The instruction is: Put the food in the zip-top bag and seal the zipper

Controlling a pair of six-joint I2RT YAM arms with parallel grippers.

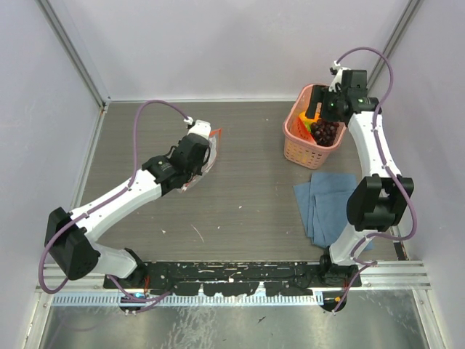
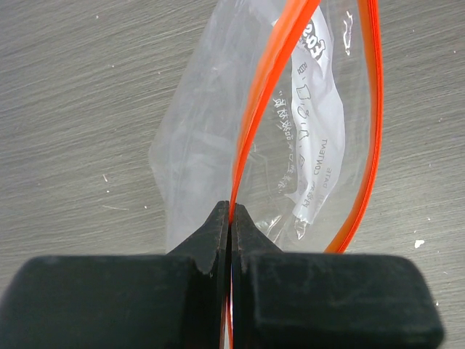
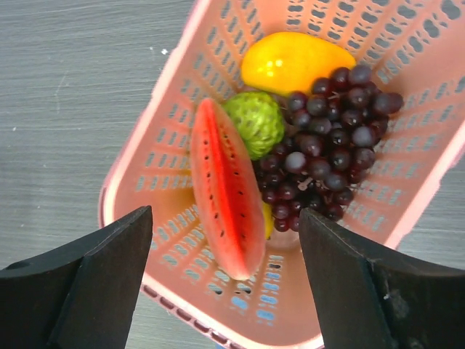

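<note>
The clear zip top bag (image 2: 203, 145) with its orange-edged mouth stands spread above the table. My left gripper is shut on its orange rim, while the mouth gapes beyond the fingers. In the right wrist view, a pink basket (image 3: 125, 174) holds food: a red, dark-seeded wedge (image 3: 225, 189), dark grapes (image 3: 327, 138), a yellow piece (image 3: 294, 62) and a round green one (image 3: 256, 122). My right gripper is open over the basket, its fingers to either side of the wedge's lower part. Nothing is held between them.
A folded blue cloth (image 1: 327, 207) lies in front of the basket on the right. Between bag and basket, the wooden table (image 1: 251, 174) is bare. White walls close in the back and sides.
</note>
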